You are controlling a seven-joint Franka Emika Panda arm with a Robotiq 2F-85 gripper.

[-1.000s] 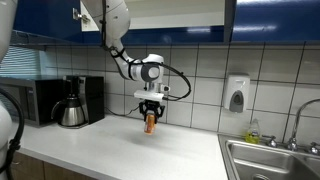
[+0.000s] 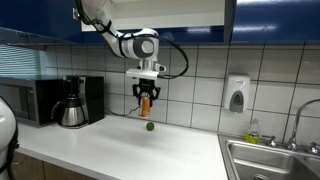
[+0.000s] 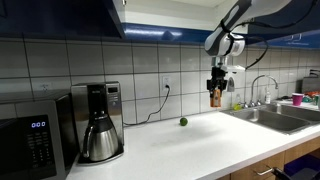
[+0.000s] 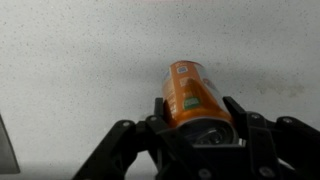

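Note:
An orange can (image 4: pixel 196 98) fills the middle of the wrist view, seen from above with its top toward the camera. Around its upper end my gripper is shut. In exterior view 1 the can (image 2: pixel 145 104) hangs upright above the white counter (image 2: pixel 120 150), the gripper (image 2: pixel 146 92) at its top. Exterior view 2 also has the can (image 3: pixel 215 98) in the air under the arm, toward the sink side. A small green round object (image 2: pixel 150 126) lies on the counter behind it.
A coffee maker (image 3: pixel 98 125) and a microwave (image 3: pixel 30 135) stand at one end of the counter. At the other end are the sink (image 2: pixel 265 160), a faucet (image 2: pixel 298 120) and a soap bottle (image 2: pixel 254 131). Most of the counter between is bare.
The can and gripper have risen off the level they held a second ago and shifted slightly left in exterior view 1. The green object now shows below the can.

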